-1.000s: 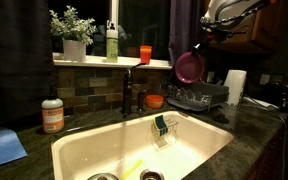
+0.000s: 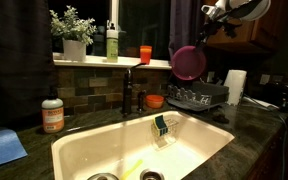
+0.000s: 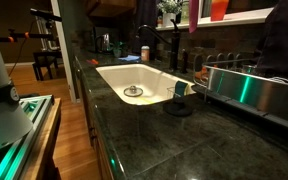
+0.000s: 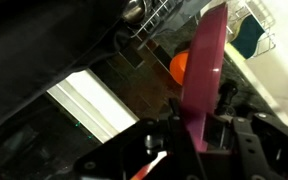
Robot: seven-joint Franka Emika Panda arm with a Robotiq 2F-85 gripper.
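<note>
A round magenta plate [image 2: 188, 63] hangs on edge in the air, above the dish rack's left end and in front of the window's dark curtain. My gripper [image 2: 205, 32] is shut on its upper rim, with the arm reaching in from the upper right. Seen from the wrist, the plate [image 4: 206, 68] is nearly edge-on and runs up from between the fingers. Below the plate, the dark metal dish rack [image 2: 198, 95] stands on the counter, apart from it.
An orange bowl [image 2: 154, 102] lies behind the white sink [image 2: 109, 142], near the black faucet [image 2: 127, 93]. Inside the sink hangs a wire caddy [image 2: 164, 133]. A red cup [image 2: 145, 54] and soap bottle [image 2: 112, 42] stand on the sill. Paper towels [image 2: 235, 86] stand right of the rack.
The arm has risen a little over the last second, and the plate has shifted slightly up and left with it. The counter items have stayed put.
</note>
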